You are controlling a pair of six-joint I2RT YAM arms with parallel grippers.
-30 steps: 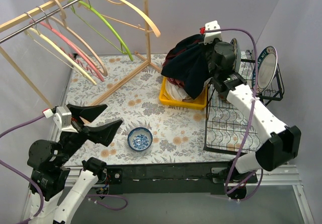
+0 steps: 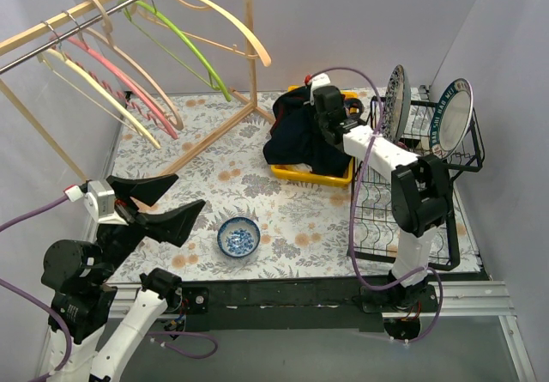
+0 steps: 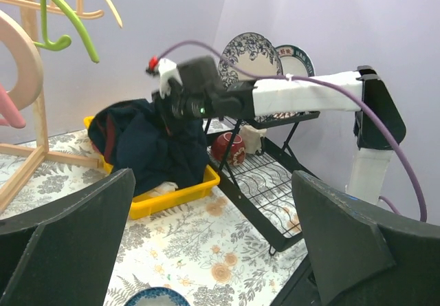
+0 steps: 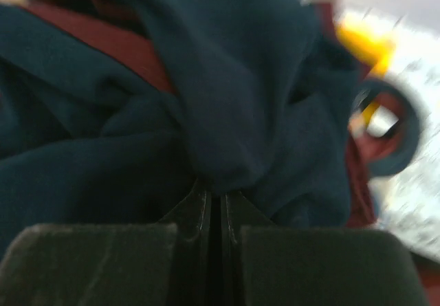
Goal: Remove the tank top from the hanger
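Observation:
The dark navy tank top (image 2: pixel 296 133) with red trim lies bunched over the yellow basket (image 2: pixel 310 177) and covers most of its inside. My right gripper is shut on the tank top's dark cloth, its fingertips close together under a fold. From the left wrist view, the cloth (image 3: pixel 155 148) sags into the basket below the right arm. My left gripper (image 2: pixel 190 191) stands open and empty above the table's left side, well away from the cloth. Over on the rack, the green hanger (image 2: pixel 182 40) and the pink hanger (image 2: pixel 124 77) hang bare.
A blue-and-white bowl (image 2: pixel 238 237) sits on the table's front middle. The black dish rack (image 2: pixel 399 249) with upright plates (image 2: pixel 451 118) stands right of the basket. The wooden rack's foot (image 2: pixel 210 142) crosses the back left. Patterned tabletop around the bowl is clear.
My right gripper has swung left and lowered over the basket with the tank top. The cloth, earlier raised and spread, is now bunched across the basket. The left arm has hardly moved.

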